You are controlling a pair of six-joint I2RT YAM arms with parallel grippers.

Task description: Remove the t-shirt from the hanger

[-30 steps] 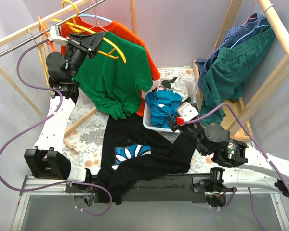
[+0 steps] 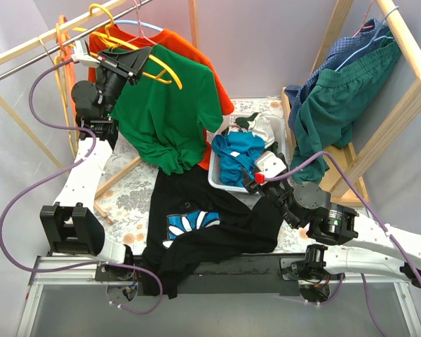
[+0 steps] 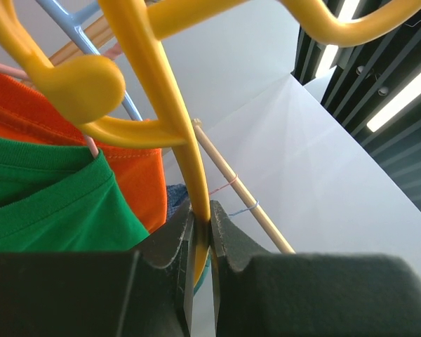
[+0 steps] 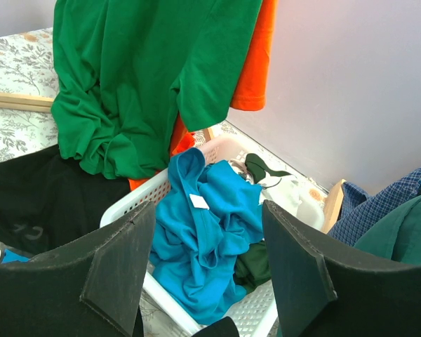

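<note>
The yellow hanger (image 2: 170,73) is held up close to the rail at the upper left, with no shirt on it. My left gripper is shut on its bar, which runs between the fingers in the left wrist view. A black t-shirt (image 2: 217,242) with a blue and white print lies crumpled on the floor and over its front edge. Behind the yellow hanger a green t-shirt (image 2: 165,112) and an orange one (image 2: 214,77) hang on the rail. My right gripper stands open above the basket, nothing between its fingers.
A white basket (image 2: 216,180) holding blue, white and dark clothes sits in the middle. Green shorts (image 2: 316,109) and a checked garment (image 2: 358,45) hang from the right-hand wooden rack (image 2: 400,42). Empty orange and yellow hangers crowd the left end of the rail.
The left arm with the yellow hanger has shifted only slightly, to and fro near the rail. My right arm has moved a little. The clothes lie as before.
</note>
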